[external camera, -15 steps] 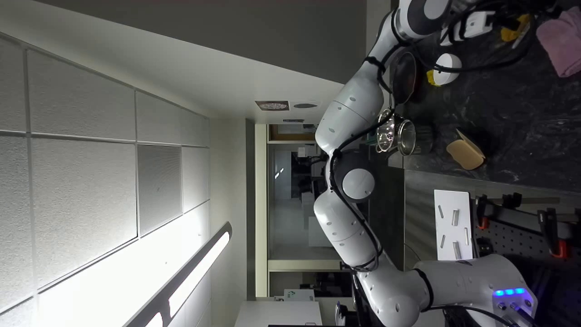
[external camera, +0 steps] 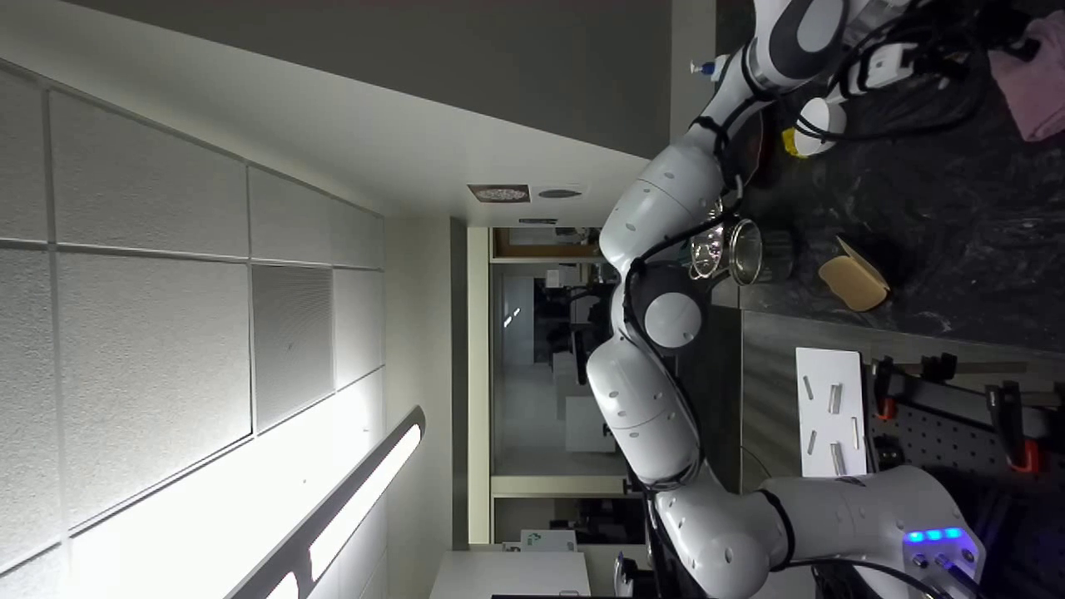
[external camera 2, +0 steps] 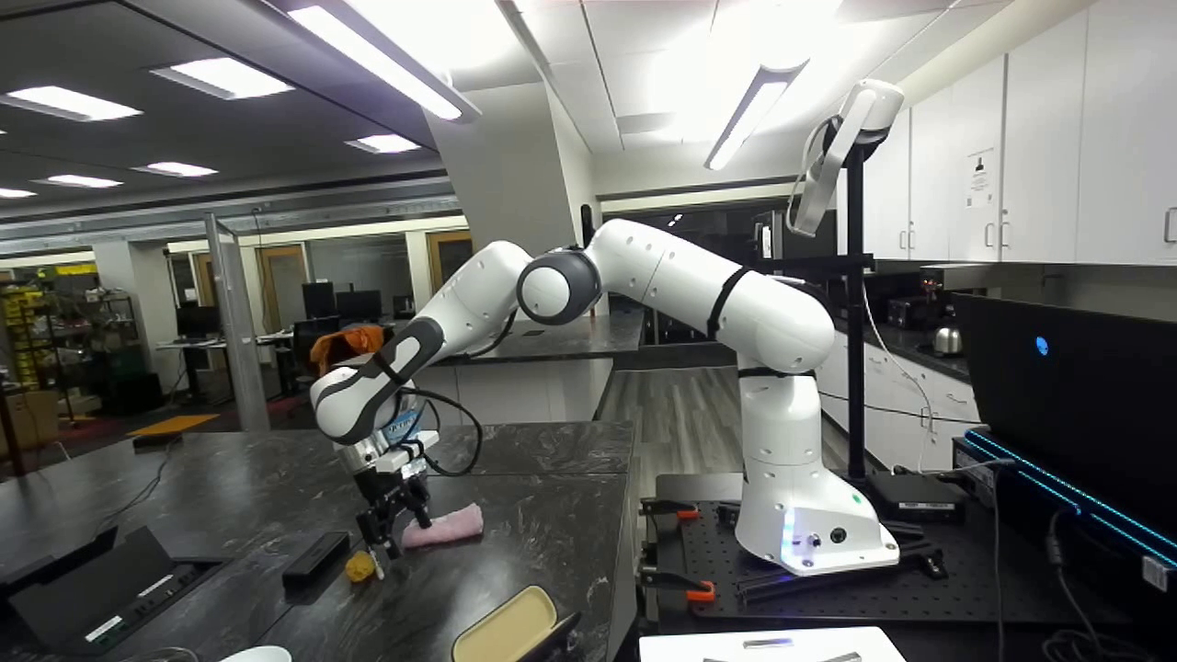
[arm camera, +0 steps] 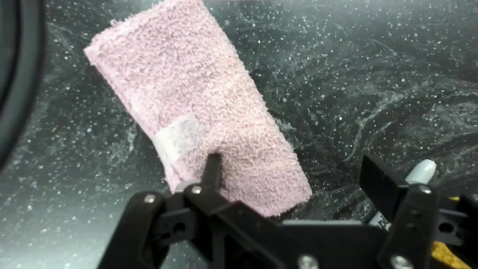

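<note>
A folded pink towel (arm camera: 201, 89) with a white label lies on the dark countertop, running from the upper left to the lower middle of the wrist view. My gripper is open, its fingers wide apart. The left finger (arm camera: 213, 172) overlaps the towel's lower part; whether it touches cannot be told. By the right finger lies a grey-white marker (arm camera: 421, 172), partly hidden behind it. A yellow item (arm camera: 448, 256) shows at the lower right corner. In exterior view 2 the gripper points down beside the towel (external camera 2: 444, 526), close above the yellow item (external camera 2: 359, 567).
A black box (external camera 2: 316, 558) and an open black case (external camera 2: 105, 596) lie left of the gripper. Nearer the camera is a tan open container (external camera 2: 508, 627). A white bowl (external camera: 820, 126) and glass jars (external camera: 745, 251) stand elsewhere. Bare counter surrounds the towel.
In exterior view 1 the arm has shifted to the right and lower, toward the counter. The gripper now covers the yellow item and marker there. The towel appears almost unmoved.
</note>
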